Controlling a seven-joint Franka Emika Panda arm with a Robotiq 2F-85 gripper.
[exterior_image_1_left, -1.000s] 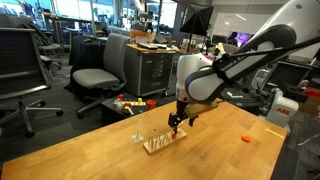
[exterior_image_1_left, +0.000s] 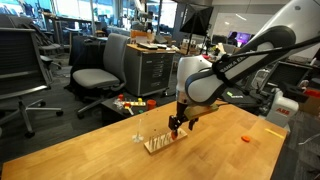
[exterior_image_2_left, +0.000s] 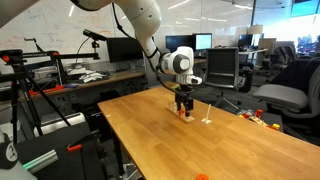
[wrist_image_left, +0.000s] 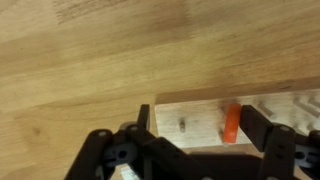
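A pale wooden block with a row of pegs (exterior_image_1_left: 158, 144) lies on the table. In the wrist view, the block (wrist_image_left: 180, 108) shows a bare peg near its left end. An orange-red piece (wrist_image_left: 232, 123) stands at the block, close by the right finger. My gripper (exterior_image_1_left: 182, 126) is low over the block's right end, fingers pointing down and open. In the wrist view, the gripper has its fingers apart, the orange piece between them nearer the right one. Whether a finger touches the piece I cannot tell.
A small white stand (exterior_image_2_left: 207, 114) is beside the block. A red-orange piece (exterior_image_2_left: 202, 177) lies on the table, well away from the block. Much of the table (exterior_image_1_left: 80, 155) is bare.
The arm and gripper look almost still over the last second. The block and loose pieces have not visibly moved.
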